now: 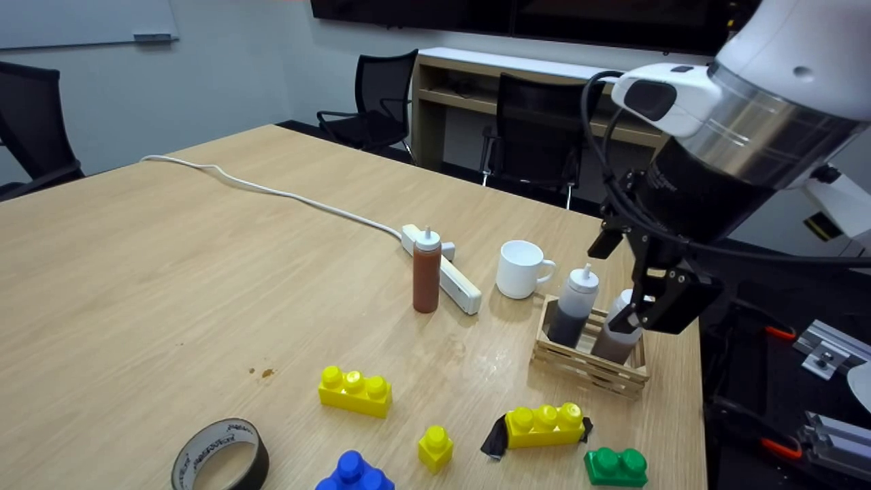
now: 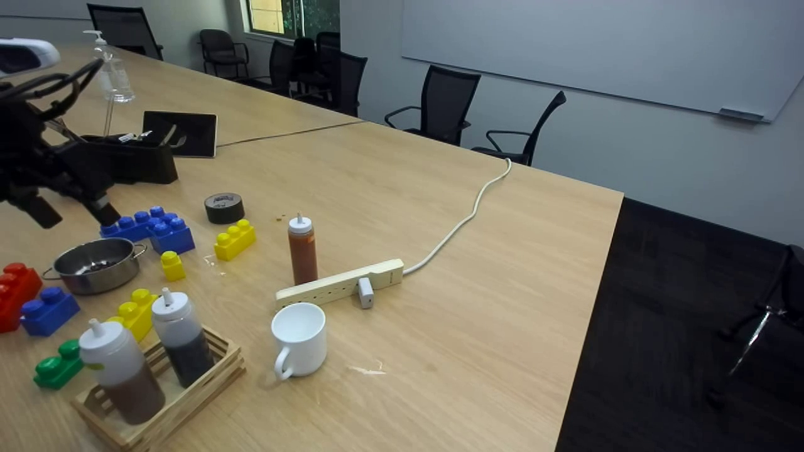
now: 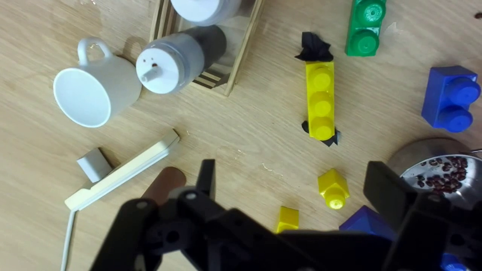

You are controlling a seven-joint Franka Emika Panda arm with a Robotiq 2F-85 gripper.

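My gripper is open and empty, held above the table with its fingers wide apart. In the first exterior view its fingers (image 1: pixel 605 237) overlap part of a squeeze bottle with brown liquid (image 1: pixel 614 343). That bottle and one with dark liquid (image 1: pixel 573 306) stand in a slatted wooden crate (image 2: pixel 218 354). A red-brown sauce bottle (image 2: pixel 303 256) stands outside the crate, beside the power strip. In the wrist view its body (image 3: pixel 166 183) is partly hidden by a finger. A white mug (image 2: pixel 299 339) sits upright near the crate.
Yellow bricks (image 1: pixel 355 393), a green brick (image 1: pixel 616 467) and blue bricks (image 2: pixel 49 310) lie around. A metal pot (image 2: pixel 98 275) holds dark beans. The power strip (image 2: pixel 339 284) trails a white cable. Black tape (image 2: pixel 224 208) lies farther off. Much of the table is clear.
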